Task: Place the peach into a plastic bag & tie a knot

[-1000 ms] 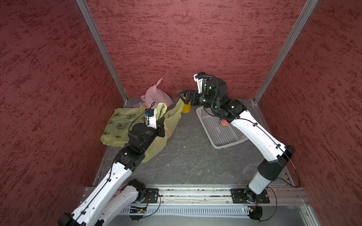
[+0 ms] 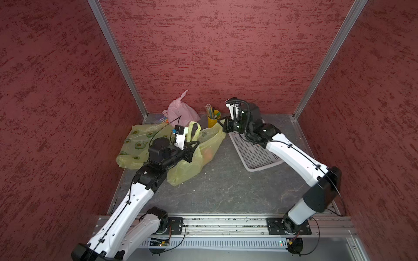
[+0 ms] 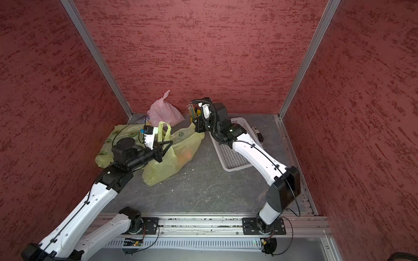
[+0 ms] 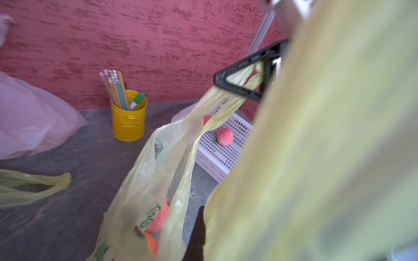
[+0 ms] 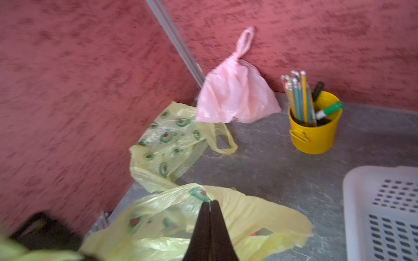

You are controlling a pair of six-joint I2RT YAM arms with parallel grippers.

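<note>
A yellow-green plastic bag (image 2: 187, 171) with avocado prints stretches between my two grippers. Through its film show a pinkish peach (image 4: 159, 218) and something orange just below it. My left gripper (image 2: 198, 143) is shut on the bag's near side, one handle loop standing up beside it; bag film covers much of the left wrist view and hides most of its fingertips. At the far right end of the bag, my right gripper is shut on the other handle, which trails down from its fingers in the left wrist view. No knot shows in this bag.
A white perforated basket (image 2: 252, 168) stands right, holding pink peaches (image 4: 225, 136). Behind are a yellow pencil cup (image 5: 315, 138) and a knotted pink bag (image 5: 237, 93). Another avocado-print bag (image 2: 138, 144) lies flat at left. The front table is clear.
My right gripper has come lower and to the right, drawing the bag's far end rightward. The left gripper has shifted slightly right, and the bag is spread wider.
</note>
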